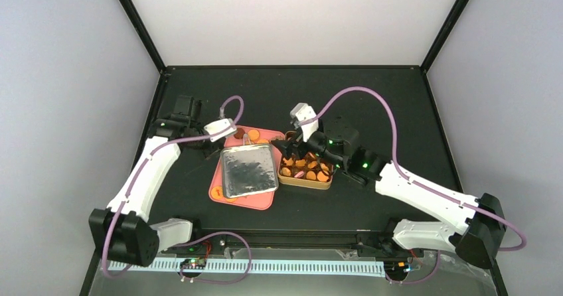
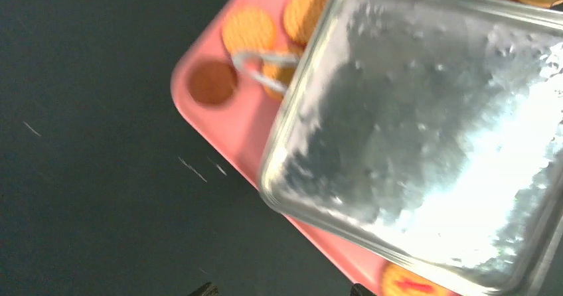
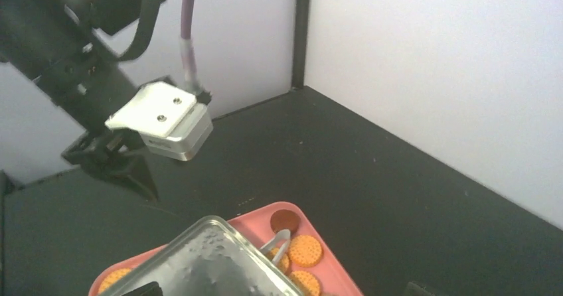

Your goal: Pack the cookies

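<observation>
A silver rectangular lid [image 1: 248, 170] lies flat, hollow side up, on the pink tray [image 1: 255, 202]. Round cookies [image 2: 248, 29] show on the tray past the lid's edges, a brown one [image 2: 212, 82] in its corner. Metal tongs [image 2: 275, 60] stick out from under the lid. The gold tin [image 1: 307, 183], holding several cookies, stands at the tray's right. My left gripper is open and empty, left of the lid and apart from it. Over the tin's back left part, my right gripper stands open, nothing between its fingertips.
Black table surface [image 1: 272, 97] is clear behind the tray and tin. Both arms reach in from the front corners, their grippers close to the tray. The right arm hides part of the tin. Walls [image 3: 445, 77] enclose the table.
</observation>
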